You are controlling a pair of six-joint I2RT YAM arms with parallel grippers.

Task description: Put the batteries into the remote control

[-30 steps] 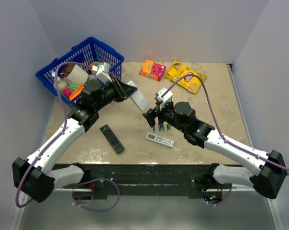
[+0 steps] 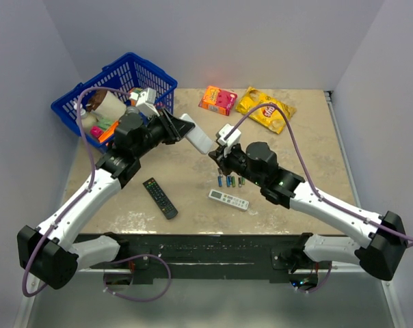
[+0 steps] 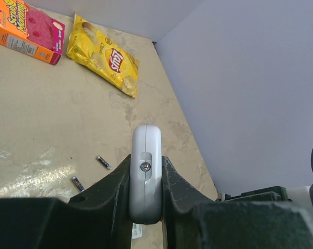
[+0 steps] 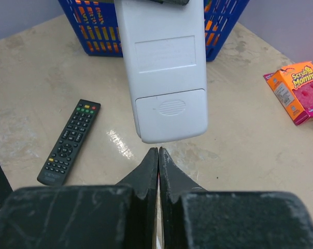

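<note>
Raised above the table is a white remote [image 2: 199,139], with my left gripper shut on it. In the right wrist view its back faces me, and the battery cover [image 4: 171,111] sits flush at the lower end. My right gripper is shut, its fingertips together with nothing between them, just below the cover's lower edge and apart from it in that view. Batteries [image 2: 230,182] lie on the table under the right arm, partly hidden; two dark ones [image 3: 103,162] show in the left wrist view.
On the table lie a black remote [image 2: 160,198] and another white remote [image 2: 228,199]. A filled blue basket [image 2: 167,83] stands back left. Behind are a pink-orange box [image 2: 218,100] and a yellow chip bag [image 2: 266,109]. The right side of the table is clear.
My right gripper has gone from open to shut, and in the top view its tips have drawn slightly back right from the raised remote. Its fingers missed the battery cover as they closed, and met with nothing between them. The cover remains on the remote.
</note>
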